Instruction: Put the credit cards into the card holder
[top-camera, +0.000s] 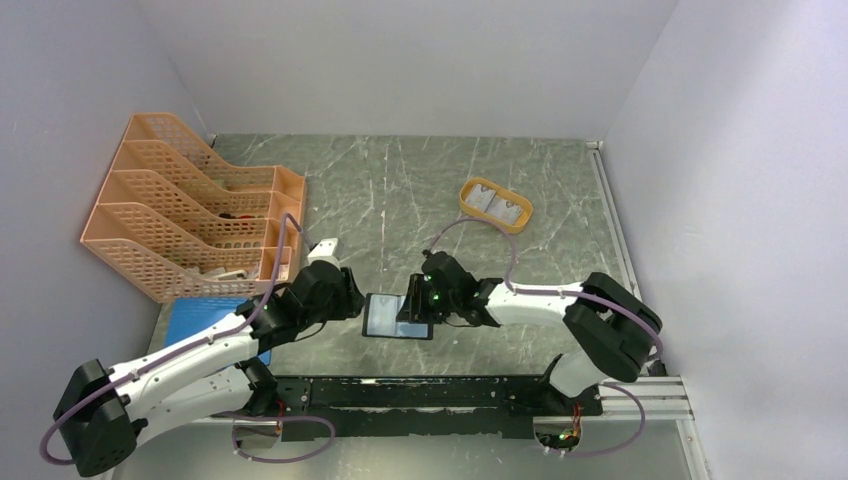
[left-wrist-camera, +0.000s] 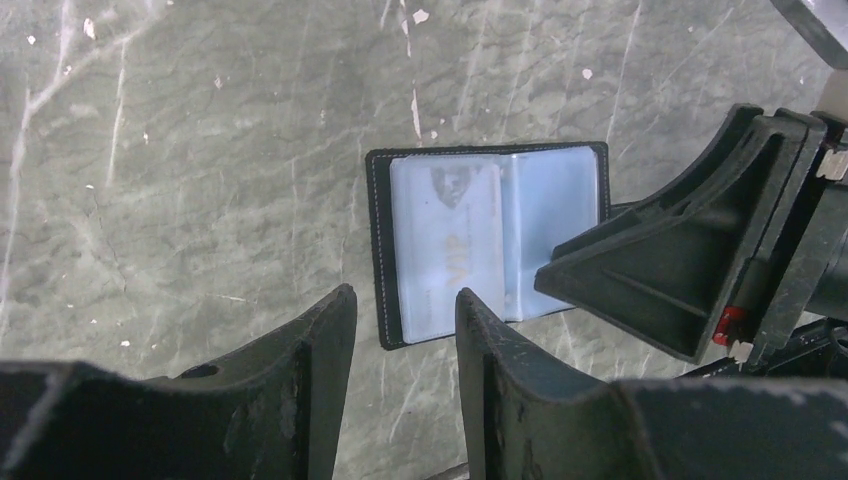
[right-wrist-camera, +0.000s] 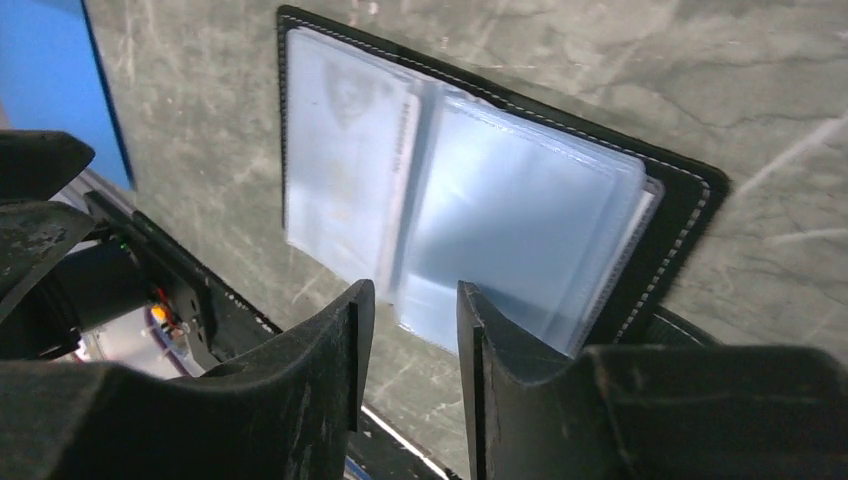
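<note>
The card holder (top-camera: 382, 316) lies spread out on the table, a black cover with clear pale sleeves (left-wrist-camera: 447, 245) on both halves. My left gripper (top-camera: 357, 298) is part open beside its left edge, nothing between its fingers. Over the holder's right half hovers my right gripper (top-camera: 412, 308), its fingers apart and empty. In the right wrist view, the right-half sleeve (right-wrist-camera: 520, 210) extends behind its fingertips; whether they touch it I cannot tell. Pale cards (top-camera: 481, 197) appear to lie in the yellow tray (top-camera: 466, 190) at the back right.
An orange tiered organizer (top-camera: 150, 187) fills the back left, with a blue sheet (top-camera: 198, 318) in front of it. Bare marble table (top-camera: 390, 200) stretches between organizer and yellow tray.
</note>
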